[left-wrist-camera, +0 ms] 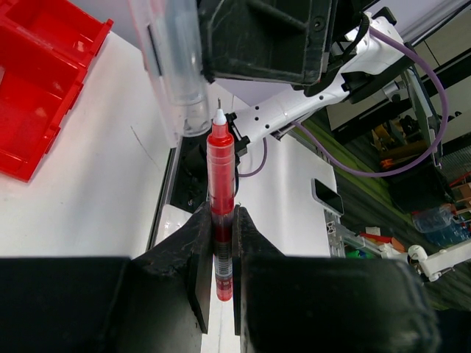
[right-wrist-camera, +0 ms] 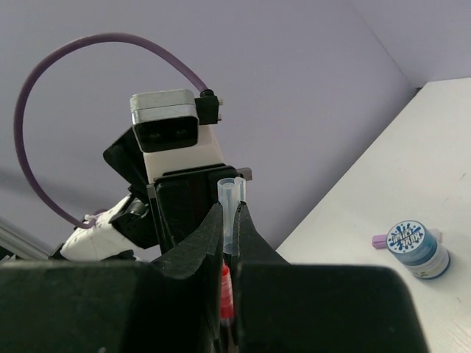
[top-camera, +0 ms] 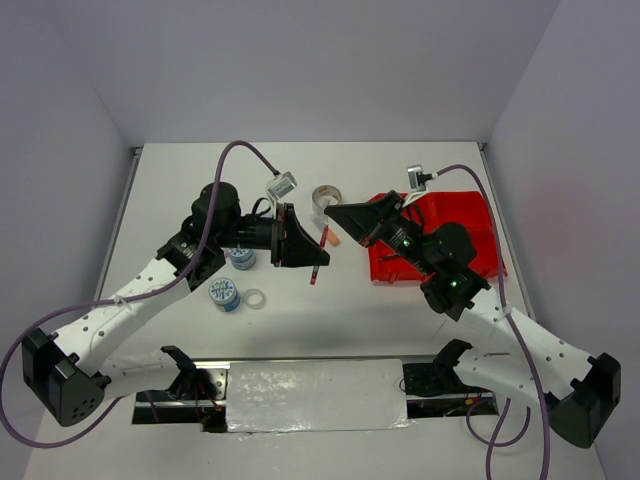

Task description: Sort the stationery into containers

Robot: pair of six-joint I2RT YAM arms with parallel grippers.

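A red pen (left-wrist-camera: pixel 221 173) with a bare white tip stands between the fingers of my left gripper, which is shut on it. In the top view, this gripper (top-camera: pixel 322 257) is above the middle of the table, the pen's red end (top-camera: pixel 314 276) poking out below. My right gripper (top-camera: pixel 329 211) faces it from the right, shut on a clear cap (right-wrist-camera: pixel 229 209). The left wrist view has the cap (left-wrist-camera: pixel 184 70) up and left of the pen tip, off the pen. The red bin (top-camera: pixel 385 269) lies right, partly hidden by my right arm.
Two blue-lidded jars (top-camera: pixel 224 293) stand at the left, partly beside my left arm. A tape roll (top-camera: pixel 327 195) lies behind the grippers and a pale ring (top-camera: pixel 255 299) near the jars. An orange piece (top-camera: pixel 333 238) is on the table. The front middle is clear.
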